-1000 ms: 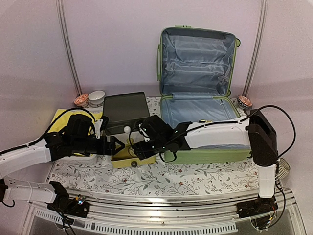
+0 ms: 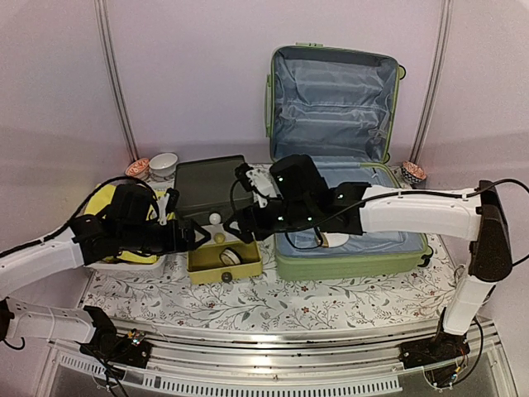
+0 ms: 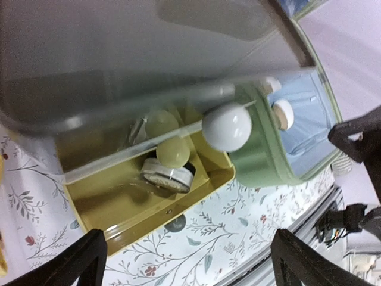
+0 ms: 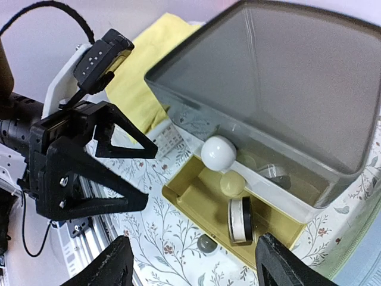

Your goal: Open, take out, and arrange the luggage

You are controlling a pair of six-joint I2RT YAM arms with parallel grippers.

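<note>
The green suitcase [image 2: 347, 263] stands open, its lid [image 2: 331, 103] upright and its lining blue-grey. A white item [image 2: 335, 239] lies inside, partly under the right arm; the left wrist view also shows a small white round thing [image 3: 283, 114] in there. Left of the case, the yellow drawer [image 4: 189, 187] of a grey-topped cabinet [image 2: 211, 184] is pulled out. A white-and-black round item [image 4: 240, 219] stands on edge in it. My left gripper [image 2: 200, 236] is open at the drawer's left. Above the drawer's rear right, my right gripper [image 2: 238, 227] has its fingers apart, nothing between them.
The cabinet's front carries a white knob [image 4: 218, 153] and a yellow knob [image 4: 233, 183]; the drawer has a dark knob [image 2: 227, 277]. Yellow cloth [image 2: 101, 201] lies at left, bowls [image 2: 164, 164] behind. Patterned tabletop [image 2: 248, 306] in front is clear.
My right gripper has moved back from over the drawer, its arm shifting right and uncovering the round item there. The left gripper has barely moved.
</note>
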